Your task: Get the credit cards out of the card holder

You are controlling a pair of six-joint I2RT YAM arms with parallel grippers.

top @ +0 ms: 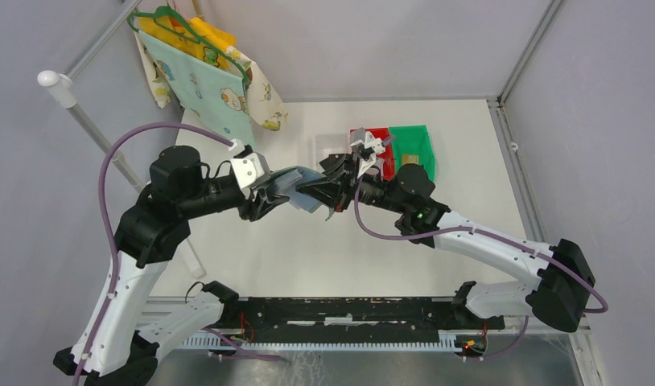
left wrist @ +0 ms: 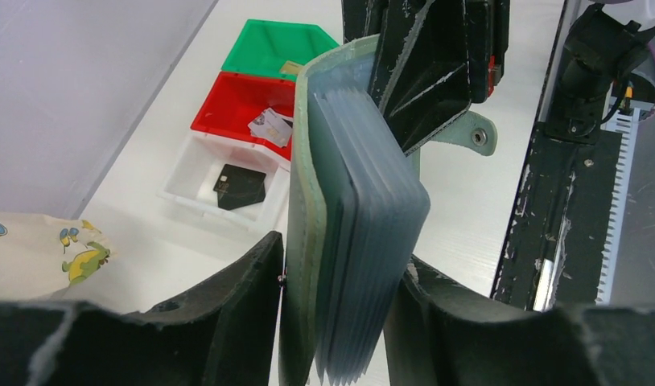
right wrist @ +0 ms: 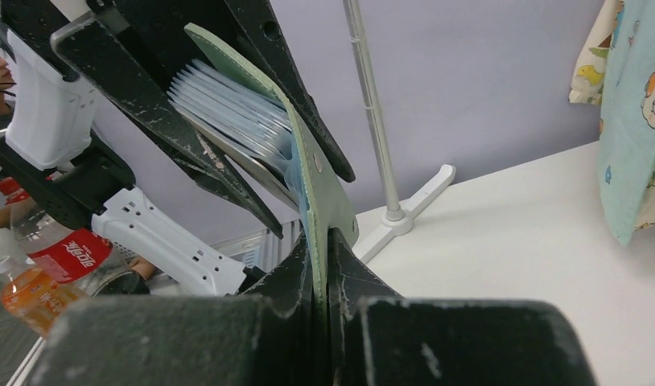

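Note:
The pale green card holder (left wrist: 300, 193) is spread between my two grippers, with its stack of translucent sleeves (left wrist: 372, 185) fanned out from the cover. My right gripper is shut on one end of the cover (right wrist: 331, 201). From the other end, my left gripper straddles the holder, part open, one finger (right wrist: 163, 121) beside the sleeves and the other (right wrist: 296, 88) by the cover. Whether these fingers touch the holder is hard to tell. A snap tab (left wrist: 473, 133) sticks out by the right gripper. Cards inside the sleeves cannot be made out.
Behind the holder stand a white bin (left wrist: 175, 181) with a black item (left wrist: 240, 186), a red bin (left wrist: 220, 100) with pale items, and a green bin (left wrist: 268, 40). Patterned cloths (top: 208, 88) hang at the back left. The table's front half (top: 332, 261) is clear.

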